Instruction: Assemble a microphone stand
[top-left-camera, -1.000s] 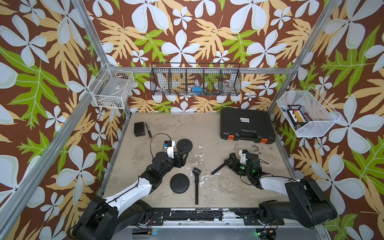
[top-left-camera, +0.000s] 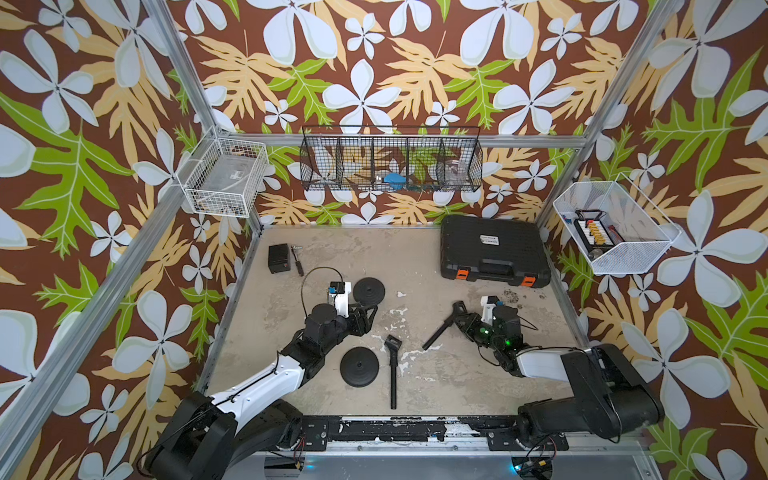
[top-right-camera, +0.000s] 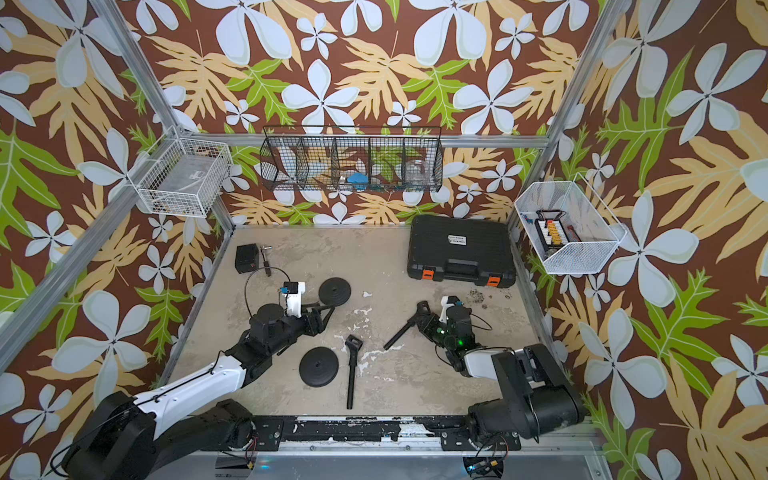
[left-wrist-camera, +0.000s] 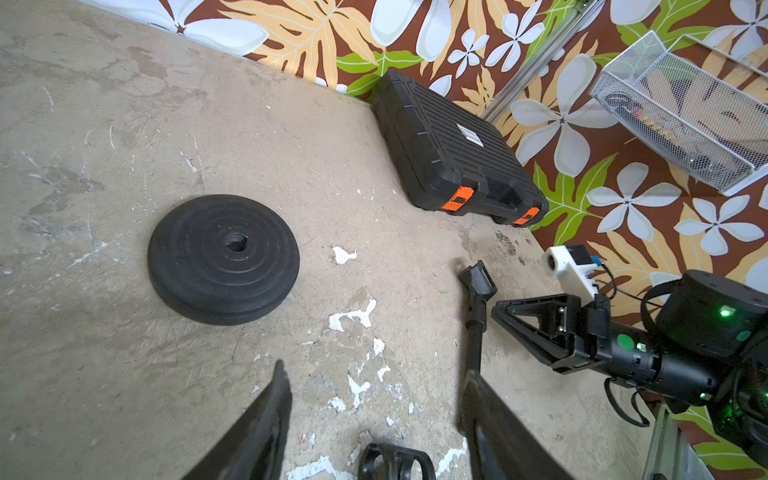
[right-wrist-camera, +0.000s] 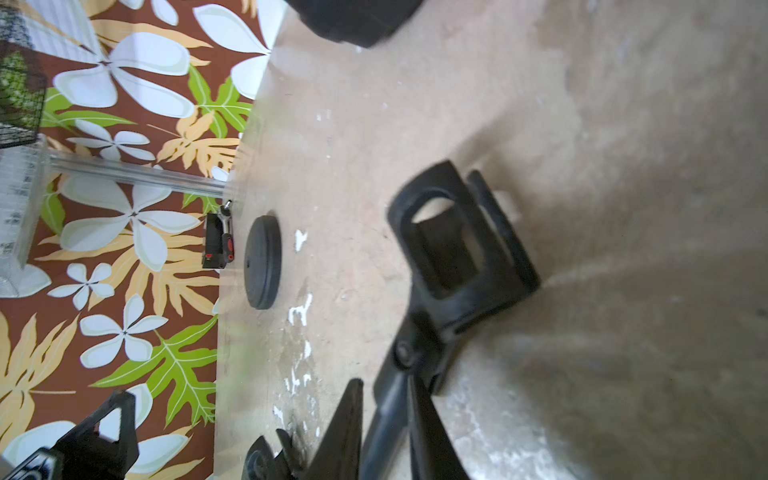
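Observation:
A black stand piece (top-left-camera: 436, 336), a pole with a bracket head (right-wrist-camera: 456, 280), lies diagonally in the right half; my right gripper is shut on it just below the head. A second pole (top-left-camera: 393, 376) with a similar head lies at the centre front. Two round black bases, a larger one (top-left-camera: 359, 367) and a smaller one (top-left-camera: 369, 289), rest on the left of centre. Between them and just right, my left gripper hangs above the surface, its fingers apart and empty.
A black case (top-left-camera: 496, 248) fills the back right. A small black block (top-left-camera: 278, 257) and a tool (top-left-camera: 298, 264) lie back left. Wire baskets hang on the walls, the back and right ones holding items. The middle back is clear.
My right arm and wrist have shifted slightly, and the held piece's head has moved a little toward the back and left. The left arm looks still.

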